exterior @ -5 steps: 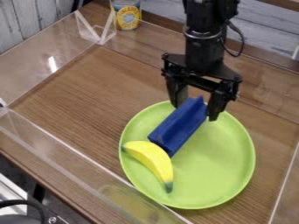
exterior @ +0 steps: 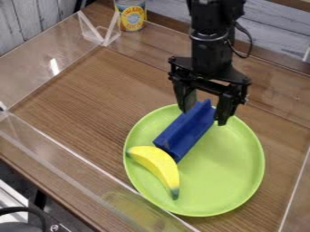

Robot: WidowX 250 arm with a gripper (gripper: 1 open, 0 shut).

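Note:
A green plate (exterior: pixel 227 172) lies on the wooden surface in the lower right. On it rest a yellow banana (exterior: pixel 159 166) at the left and a long blue object (exterior: pixel 182 133) running diagonally toward the top. My black gripper (exterior: pixel 206 100) is over the far end of the blue object, its fingers open and apart on either side of that end. Whether they touch it I cannot tell.
A can (exterior: pixel 130 14) stands at the back left behind a clear edge. The wooden surface left of the plate (exterior: pixel 72 109) is bare. A pale wall borders the back right, and a dark cable shows at the lower left.

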